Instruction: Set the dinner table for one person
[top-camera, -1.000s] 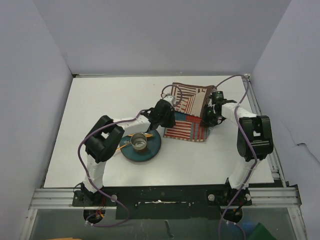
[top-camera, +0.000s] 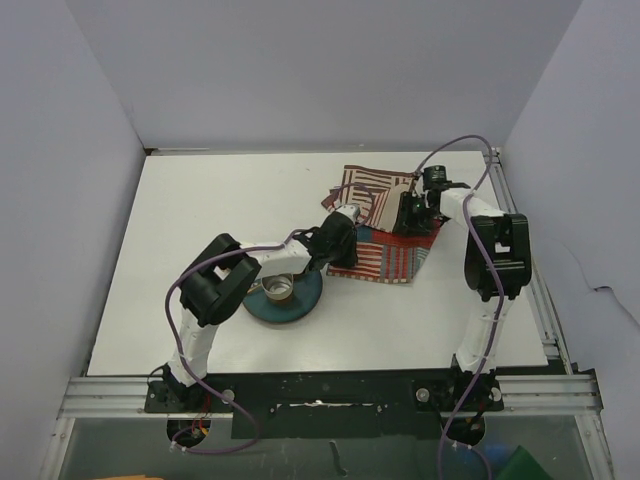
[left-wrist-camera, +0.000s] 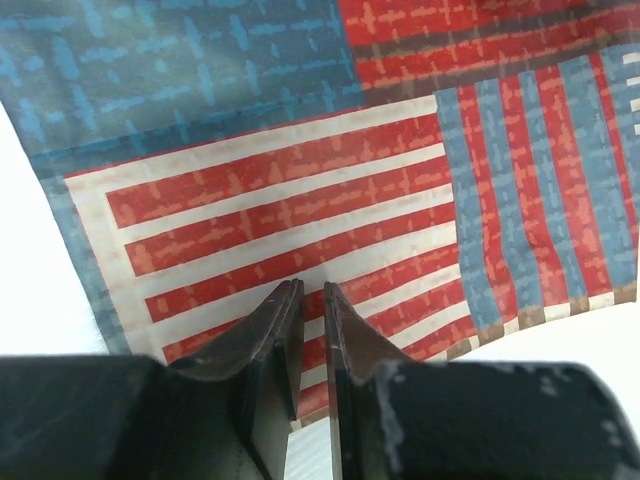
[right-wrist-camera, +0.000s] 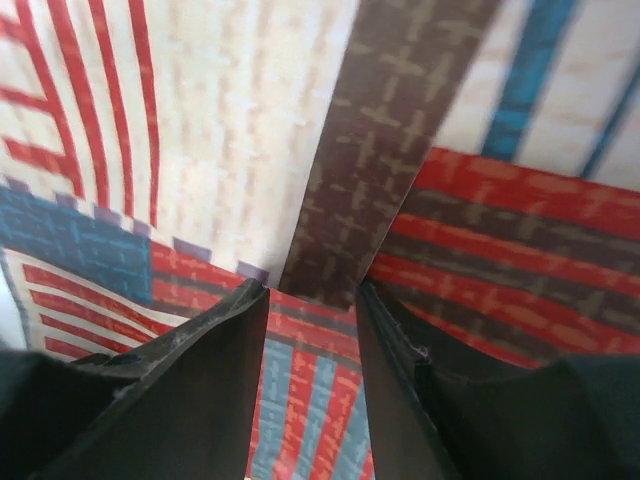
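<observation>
A striped red, white and blue cloth (top-camera: 385, 263) lies partly folded on the white table, its upper layer (top-camera: 377, 188) turned back at an angle. My left gripper is over the cloth's near striped part, fingers only slightly apart, with cloth showing through the narrow gap. At the cloth's right side, my right gripper stands open over the brown-edged border (right-wrist-camera: 350, 190) of the upper layer. A corner of that border lies between its fingertips in view. A teal plate (top-camera: 290, 314) with a metal cup (top-camera: 279, 288) on it sits under the left arm.
A golden utensil (top-camera: 255, 287) shows beside the cup, partly hidden by the left arm. Bare white table (top-camera: 190, 190) is free at the left and in front of the cloth. Cables loop over both arms.
My left gripper has moved slightly right and toward the table's front. My right gripper has moved away from the front and a little left, uncovering the cloth's right end.
</observation>
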